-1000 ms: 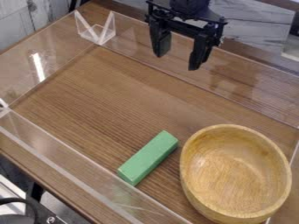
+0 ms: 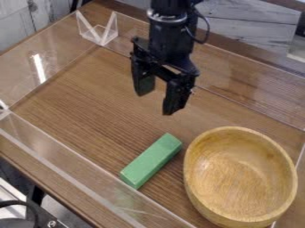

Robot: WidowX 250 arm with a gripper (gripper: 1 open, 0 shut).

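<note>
My gripper point(image 2: 161, 77) hangs over the middle back of the wooden tray, dark, pointing down with its fingers apart and nothing seen between them. Below it to the front lies a green rectangular block point(image 2: 152, 161). A round tan bowl point(image 2: 240, 178), empty, stands at the front right, to the right of the block.
A clear plastic piece point(image 2: 98, 28) sits at the back left near the tray's far wall. The middle and left of the wooden floor point(image 2: 77, 102) are bare. Dark cables show at the bottom left edge.
My gripper has moved from the back of the tray toward the front, coming nearer the green block. The block and bowl stay where they were.
</note>
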